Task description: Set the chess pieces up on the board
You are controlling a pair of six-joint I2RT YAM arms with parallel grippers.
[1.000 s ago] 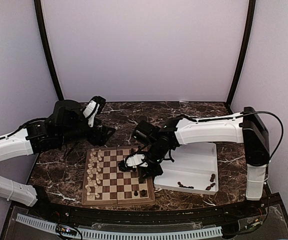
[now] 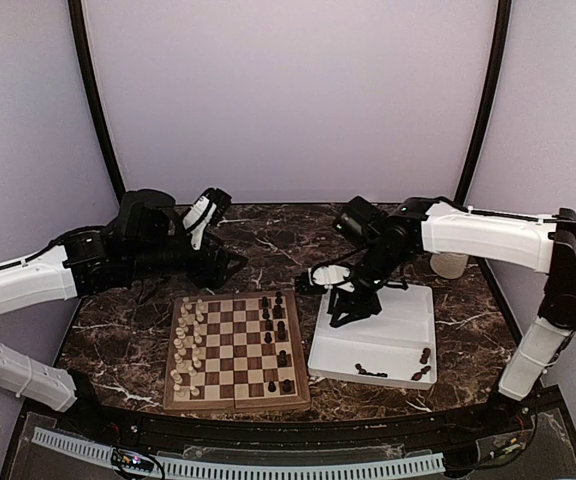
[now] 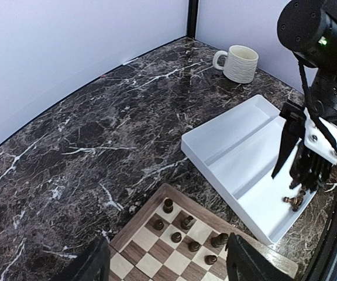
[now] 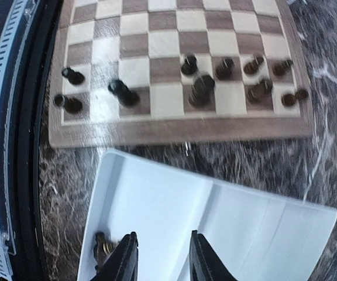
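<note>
On the chessboard (image 2: 235,393), two columns of light pieces (image 2: 187,345) fill the left side. Dark pieces (image 2: 279,330) stand along its right side, with gaps among them toward the front. Several more dark pieces (image 2: 371,372) lie in the front part of the white tray (image 2: 415,382). Over the tray, my right gripper is open, with only the tray floor seen between its fingers. My left gripper is also open, in the air behind the board, and nothing is between its fingers. Its view shows dark pieces (image 3: 176,237) on the board beyond the fingertips.
A white mug (image 3: 240,64) stands behind the tray, partly hidden by the right arm in the top view. The marble tabletop (image 3: 116,129) is clear behind the board. Tray and board sit close side by side, with a narrow gap between.
My right gripper has moved right, from above the board's right side to over the tray, uncovering dark pieces there. My left gripper has shifted slightly to the right.
</note>
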